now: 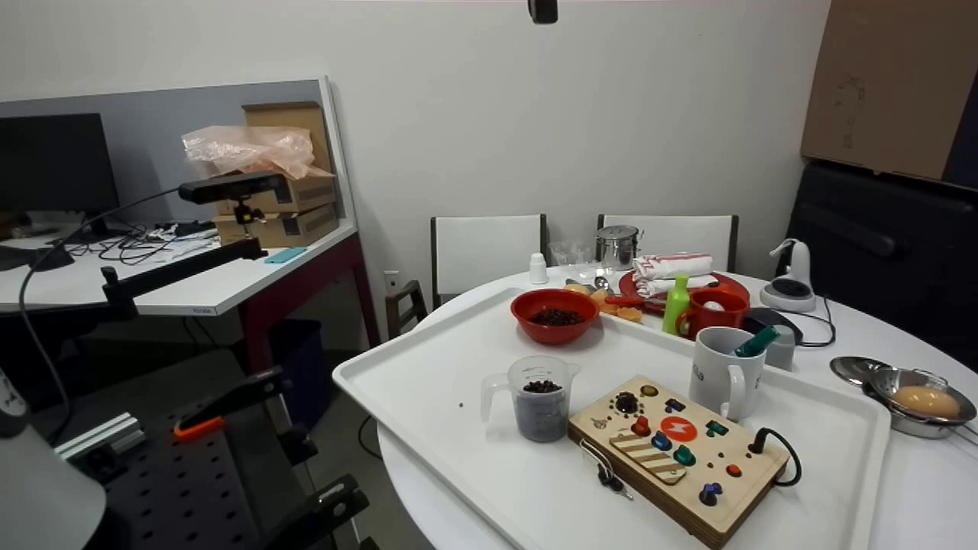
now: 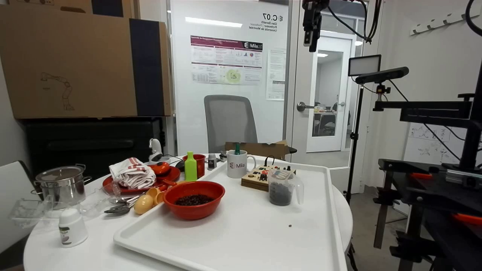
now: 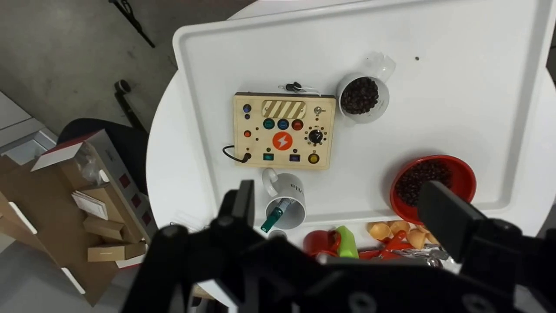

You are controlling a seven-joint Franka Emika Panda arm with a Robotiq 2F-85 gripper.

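Note:
My gripper is open high above the table, with nothing between its fingers; its dark tip (image 1: 542,11) just enters the top of exterior view 1. Below it on the white tray (image 2: 244,239) stands a clear measuring cup (image 1: 542,412), partly filled with dark beans. A red bowl (image 2: 194,210) also holds dark beans. Beside the cup lies a wooden switch board (image 3: 284,151) with knobs, buttons and a short black cable. Upright by the board is a white mug (image 2: 237,167), a green-ended thing (image 1: 757,342) sticking out of it.
Along the tray's far side are a green bottle (image 1: 676,305), a red mug (image 1: 713,313), orange eggshell-like pieces (image 3: 398,229) and a red plate with a towel (image 2: 132,172). A strainer (image 1: 921,403) sits at the right. A lone bean (image 3: 417,58) lies on otherwise bare tray.

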